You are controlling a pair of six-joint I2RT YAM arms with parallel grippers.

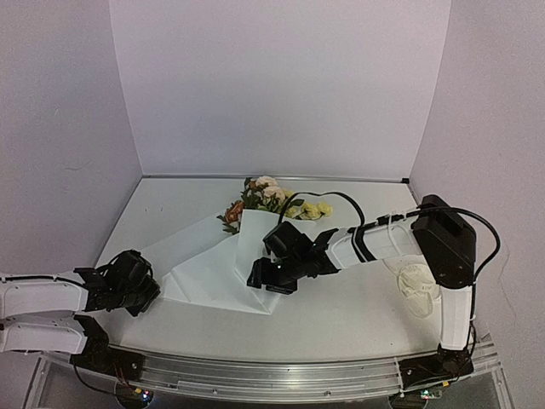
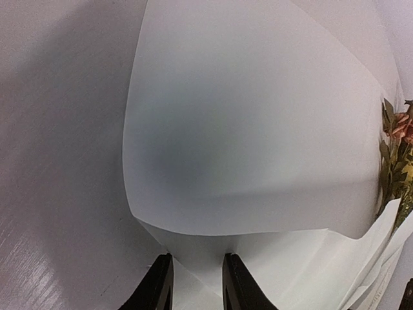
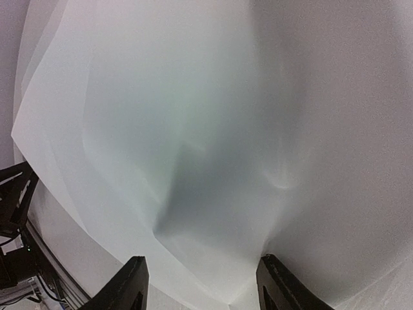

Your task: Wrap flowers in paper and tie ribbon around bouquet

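Note:
The fake flowers [image 1: 271, 194], with orange, cream and yellow heads and green leaves, lie toward the back of the table. White wrapping paper [image 1: 209, 277] covers their stems and spreads forward and left, partly folded over. At the paper's left corner hovers my left gripper [image 1: 146, 304]; in the left wrist view its fingers [image 2: 160, 284] stand apart below a raised paper edge, with no paper pinched between them. My right gripper [image 1: 271, 285] is over the folded paper's right side. Its fingertips [image 3: 137, 278] are wide apart in the right wrist view, and the paper is folded and creased beyond them.
A loose coil of pale ribbon or cord [image 1: 417, 290] rests on the right of the table, beneath the right arm. Bare table [image 1: 341, 319] shows at the front right. A metal rail [image 1: 272, 375] runs along the front edge.

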